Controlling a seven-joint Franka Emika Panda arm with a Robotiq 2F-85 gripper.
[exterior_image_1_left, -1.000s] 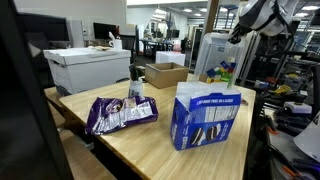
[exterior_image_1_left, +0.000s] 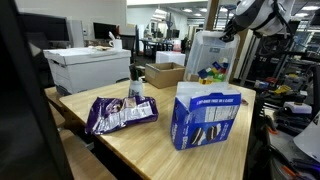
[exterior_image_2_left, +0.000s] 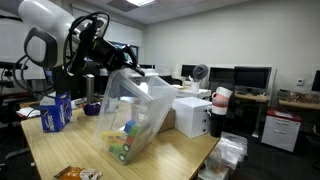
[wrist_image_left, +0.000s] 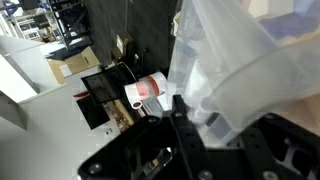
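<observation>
A large translucent plastic bin (exterior_image_2_left: 150, 108) stands tilted over the table in exterior view 2, its upper rim at my gripper (exterior_image_2_left: 136, 73). Colourful blocks (exterior_image_2_left: 127, 135) lie gathered in its low end. My gripper is shut on the bin's rim, and the clear wall (wrist_image_left: 230, 60) fills much of the wrist view. From exterior view 1, the bin (exterior_image_1_left: 208, 48) and its blocks (exterior_image_1_left: 212, 73) show at the far end of the table. Whether its bottom edge touches the table is hard to tell.
A snack bag (exterior_image_2_left: 78, 173) lies near the table's front. A blue cookie box (exterior_image_1_left: 205, 120), a purple bag (exterior_image_1_left: 122, 114) and a cardboard box (exterior_image_1_left: 165, 75) also stand on the table. A white box (exterior_image_2_left: 193, 116) and stacked cups (exterior_image_2_left: 220, 97) are behind the bin.
The bin has tipped further, and its colourful blocks show more and farther left in exterior view 1. The gripper has shifted slightly with the rim.
</observation>
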